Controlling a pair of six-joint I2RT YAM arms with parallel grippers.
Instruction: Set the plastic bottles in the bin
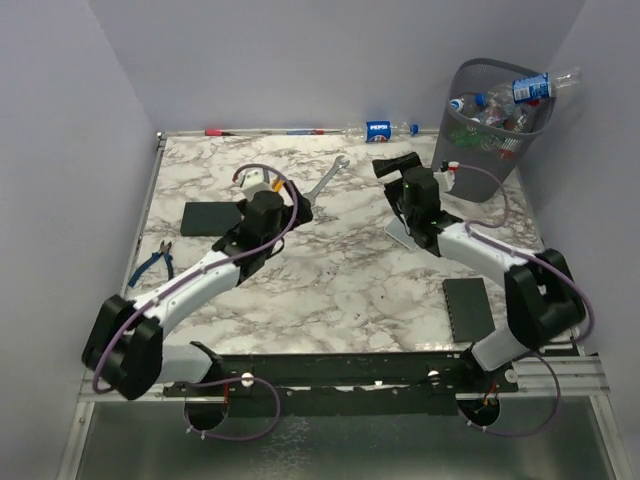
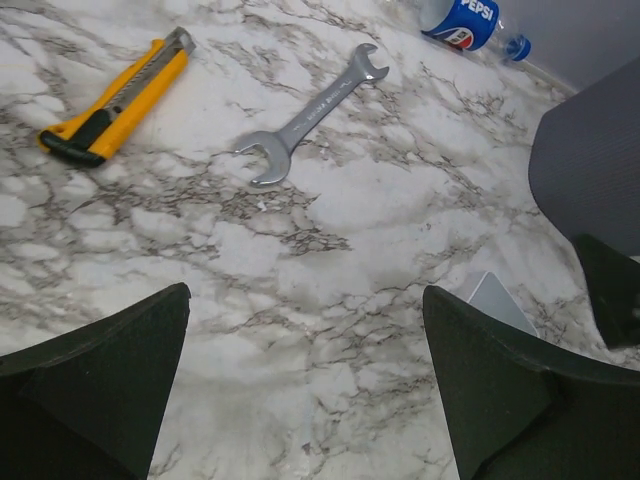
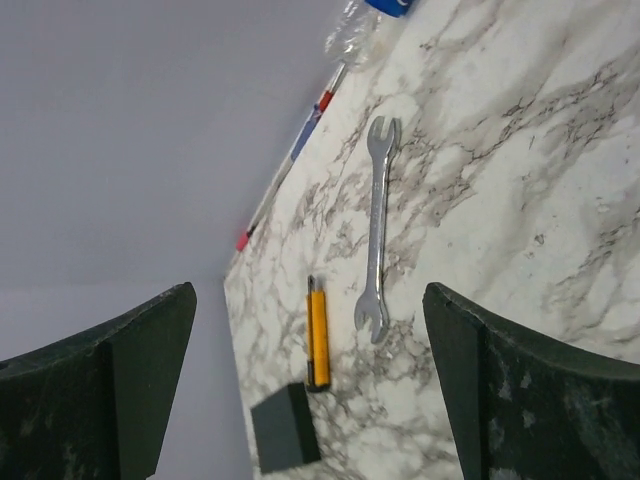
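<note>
A Pepsi bottle (image 1: 378,131) lies at the back of the table, also seen as a blue-labelled bottle (image 2: 461,22) in the left wrist view. The grey mesh bin (image 1: 470,145) at the back right holds several plastic bottles, one lying across its rim. My left gripper (image 1: 275,200) is open and empty over the left middle, near the wrench and yellow knife. My right gripper (image 1: 390,180) is open and empty, well above the table beside the bin's left side, in front of the Pepsi bottle.
A wrench (image 2: 315,112), a yellow knife (image 2: 120,100), pliers (image 1: 155,262), a dark box (image 1: 210,219), a notebook (image 1: 468,310) and a small pale box (image 1: 398,232) lie on the table. The centre is fairly clear.
</note>
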